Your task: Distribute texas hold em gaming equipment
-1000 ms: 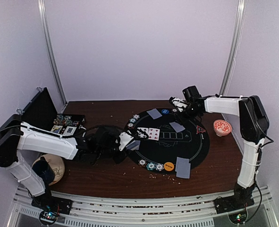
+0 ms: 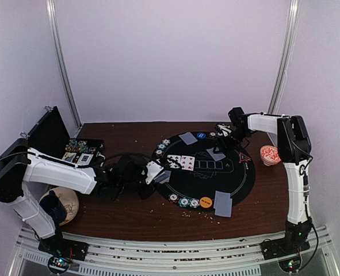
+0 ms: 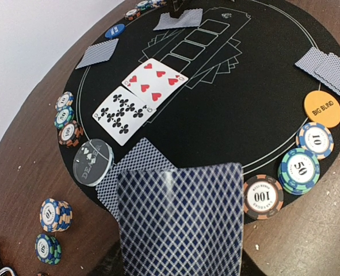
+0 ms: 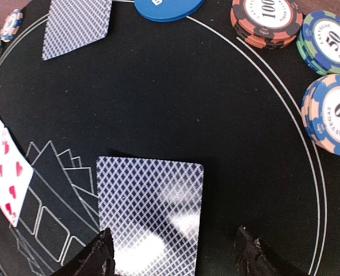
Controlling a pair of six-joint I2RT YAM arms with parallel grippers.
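Note:
My left gripper [image 2: 155, 179] is shut on a blue-backed deck [image 3: 180, 215], held over the near-left edge of the black poker mat [image 3: 233, 121], where another face-down card [image 3: 141, 152] lies beside the dealer button [image 3: 93, 162]. Two face-up cards [image 3: 153, 80] lie at the mat's left centre. My right gripper is open above a face-down card [image 4: 149, 204] on the mat's printed layout. Other face-down cards [image 2: 222, 202] lie near the front right and at the back [image 4: 75, 26]. A big blind button [image 3: 323, 108] sits at the front.
Chip stacks [image 3: 298, 170] ring the mat. A bowl [image 2: 270, 154] stands right of it. At the left are an open case [image 2: 46, 129], a box [image 2: 83, 146] and a mug [image 2: 53, 207] on a round pad. The near table edge is mostly clear.
The right arm has shifted, its gripper moving slightly right over the mat while the upper arm bends differently. The left arm and its deck have stayed still.

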